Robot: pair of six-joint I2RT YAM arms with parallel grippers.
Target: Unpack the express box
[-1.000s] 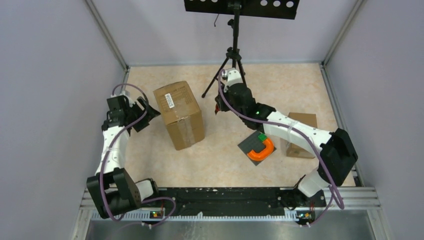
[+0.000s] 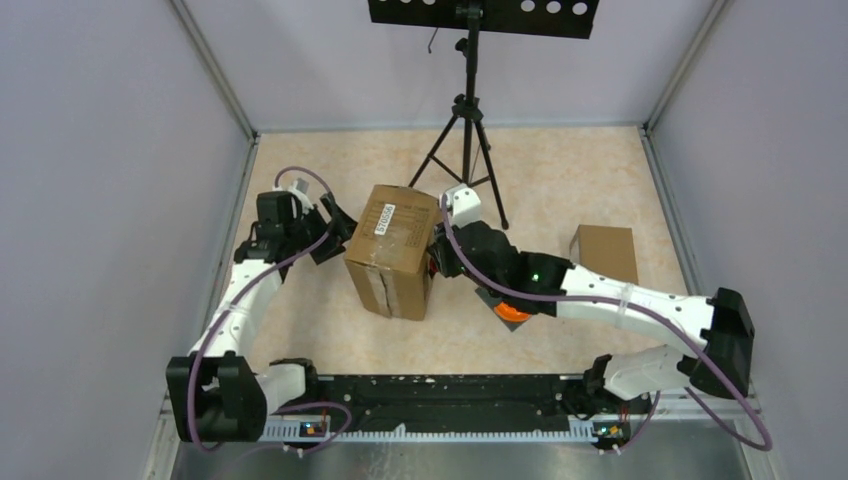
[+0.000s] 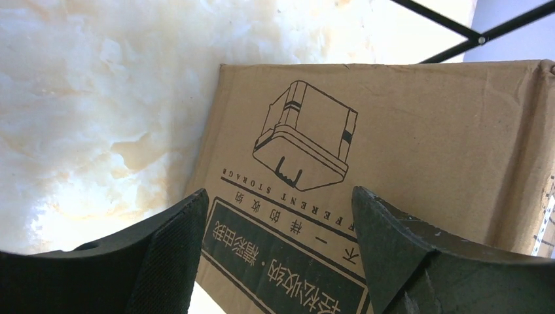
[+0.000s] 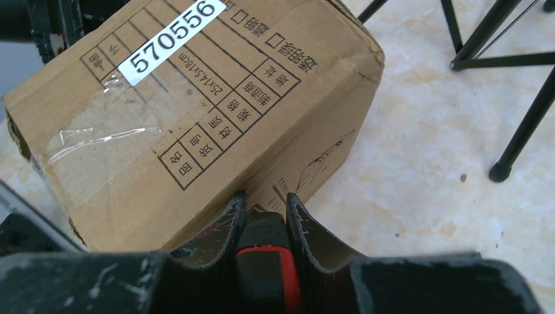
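A taped brown cardboard box (image 2: 395, 235) stands between my two arms, its label and tape seam facing up toward the top view. Along its left side, my left gripper has its fingers well apart, with the printed box wall (image 3: 393, 131) behind the gap and nothing seen held. Close against the right side of the box is my right gripper, shut on a black and red tool (image 4: 268, 268). The tool's tip points toward the box wall; whether it touches cannot be told. The white label (image 4: 171, 40) reads 570556.
A smaller brown box (image 2: 605, 252) stands at the right. An orange piece (image 2: 512, 312) on a dark pad (image 2: 488, 299) lies partly under the right arm. Behind the big box stands a black tripod (image 2: 466, 110). Floor at front left is clear.
The box has shifted right and toward the front, and turned. Both grippers moved with it; the right one came in from apart to the box's right side.
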